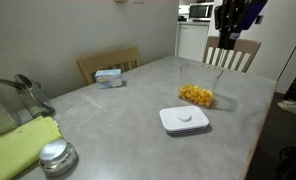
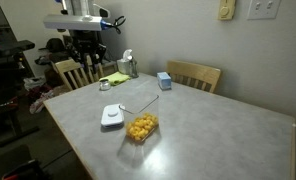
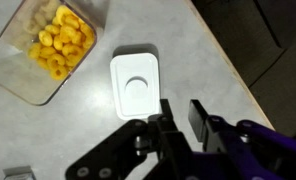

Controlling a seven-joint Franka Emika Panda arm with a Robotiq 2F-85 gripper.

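A clear container [image 1: 216,88] on the table holds yellow-orange pieces [image 1: 196,95]. Beside it, flat on the table, lies a white lid-like rectangle [image 1: 184,119] with a round knob or disc at its middle. My gripper is in the air above the table, its two dark fingers apart with nothing between them. In the wrist view the white lid sits just left of the fingertips, and the container [image 3: 36,90] is farther to the upper left. Exterior view 1 shows the gripper [image 1: 226,41] high, off to the container's side, nearer the white lid.
A blue box [image 1: 109,78] stands at the table's back edge near a wooden chair. The left end has a yellow-green cloth [image 1: 22,147], a round metal object [image 1: 58,157] and a clear vessel with utensils [image 1: 34,98]. Mid-table is bare.
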